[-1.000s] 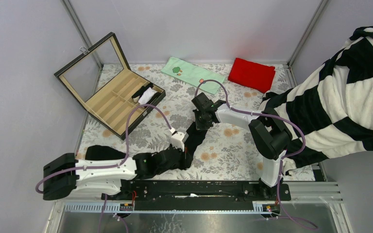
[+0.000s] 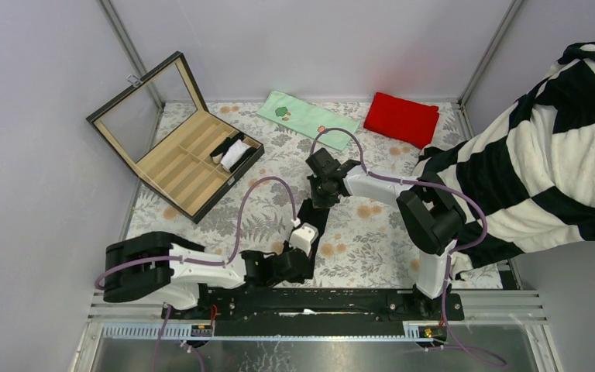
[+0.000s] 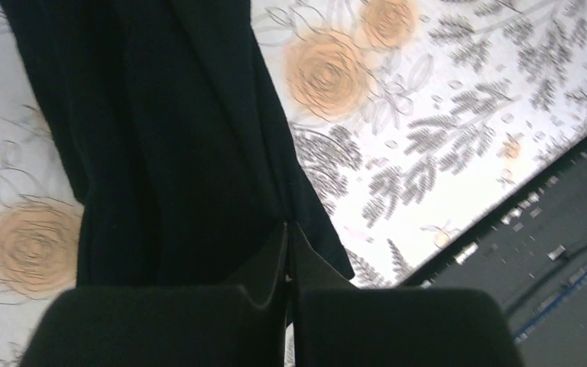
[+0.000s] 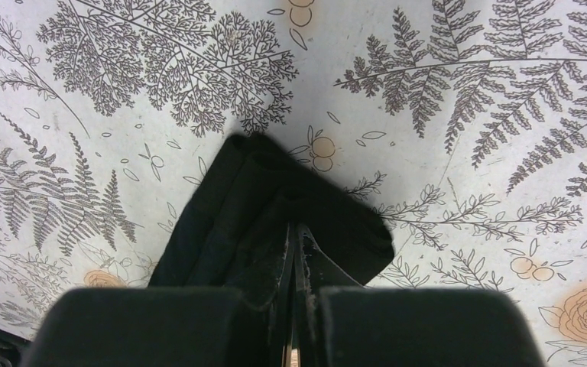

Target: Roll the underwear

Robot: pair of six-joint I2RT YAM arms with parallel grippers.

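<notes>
Black underwear [image 2: 315,219] lies as a long, narrow folded strip on the patterned table between my two grippers. Its near end is under my left gripper [image 2: 307,267], whose shut tips meet the dark fabric [image 3: 176,153] with creases running towards them. At the far end, my right gripper [image 2: 315,199] is also shut, and the cloth [image 4: 264,191] bunches in folds around its tips. How much fabric lies between either pair of fingers is hard to see, black on black.
An open compartment box [image 2: 178,167] with rolled items [image 2: 235,152] stands at the left. Green cloth [image 2: 307,117] and red cloth [image 2: 401,119] lie at the back. A checkered cloth [image 2: 542,155] covers the right side. Table space right of the strip is clear.
My left gripper has moved right and slightly nearer the front edge, and the near end of the underwear has shifted with it. The right arm stayed still.
</notes>
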